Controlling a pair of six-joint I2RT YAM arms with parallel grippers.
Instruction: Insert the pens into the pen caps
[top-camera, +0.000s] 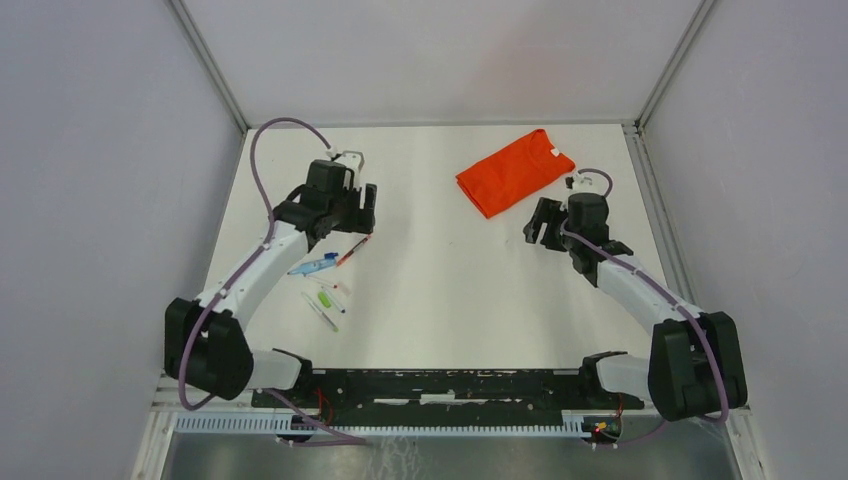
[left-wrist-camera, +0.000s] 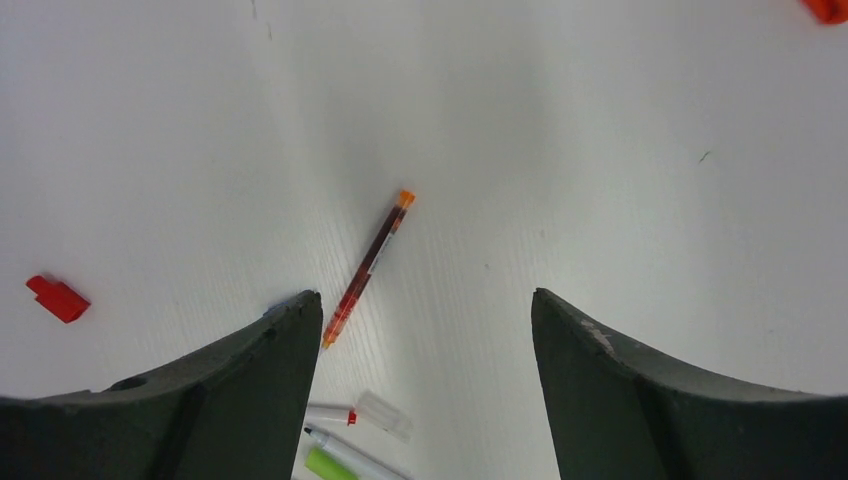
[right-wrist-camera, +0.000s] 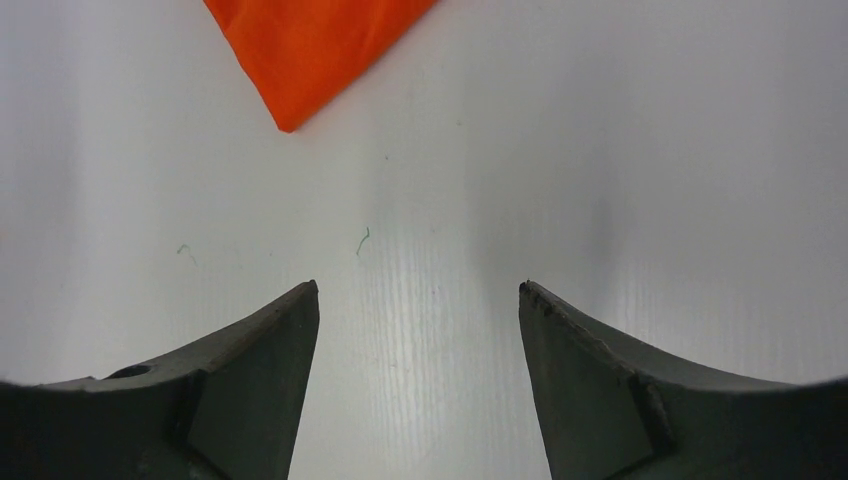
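A dark red pen with orange ends (top-camera: 354, 250) lies on the left of the table. Just beyond it in the top view hovers my left gripper (top-camera: 362, 208), fingers parted and empty. The left wrist view shows that pen (left-wrist-camera: 368, 268) ahead of the fingers, a white pen with a red end (left-wrist-camera: 335, 414), a clear cap (left-wrist-camera: 384, 415), a pale pen with a dark tip (left-wrist-camera: 350, 455) and a green piece (left-wrist-camera: 328, 463), partly cut off. At the right, my right gripper (top-camera: 542, 223) stands open over bare table, with nothing between its fingers.
An orange cloth (top-camera: 515, 172) is folded at the back right. A light-blue marker (top-camera: 314, 266) and a slim white pen (top-camera: 320, 312) lie at the left. A small red piece (left-wrist-camera: 60, 298) shows in the left wrist view. The table's middle is clear.
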